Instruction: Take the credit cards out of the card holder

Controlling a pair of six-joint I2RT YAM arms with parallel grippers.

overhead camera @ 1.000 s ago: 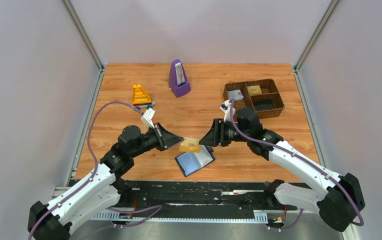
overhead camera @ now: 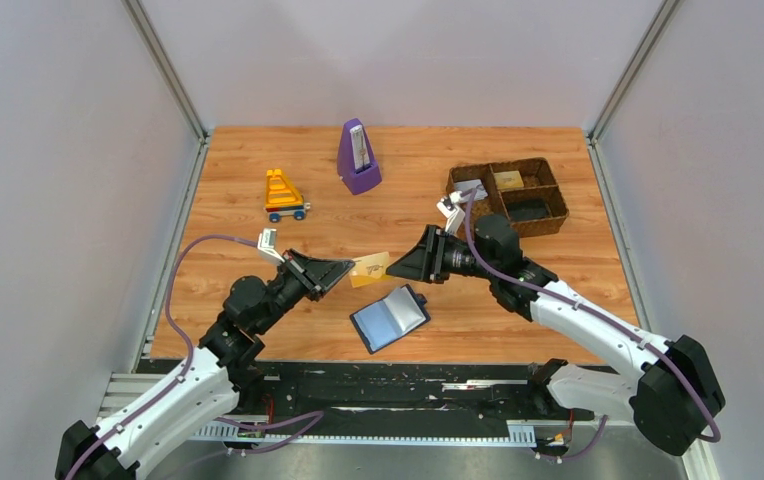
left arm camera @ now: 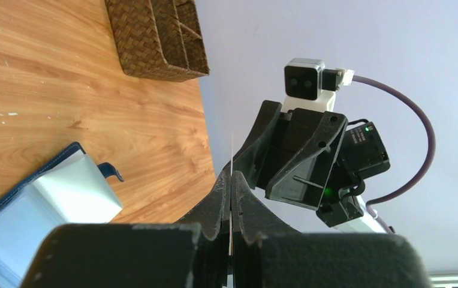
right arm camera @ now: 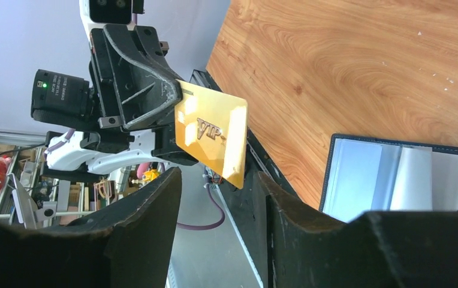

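A gold VIP card (overhead camera: 370, 266) is held upright in my left gripper (overhead camera: 348, 265), whose fingers are shut on it; in the left wrist view it shows edge-on as a thin line. My right gripper (overhead camera: 394, 270) stands open, its fingertips at the card's free edge, one to each side in the right wrist view. On the table lies the open card holder (overhead camera: 383, 322) (left arm camera: 12, 234) (right arm camera: 359, 179), with blue and clear sleeves.
A basket (overhead camera: 540, 222) (left arm camera: 139, 42) with compartments and cards sits at the back right. A purple metronome (overhead camera: 358, 175) and a yellow toy (overhead camera: 283, 195) stand at the back. The middle table is otherwise clear.
My left gripper has moved left and up with the gold card, away from over the holder. My right gripper has moved slightly left toward the card.
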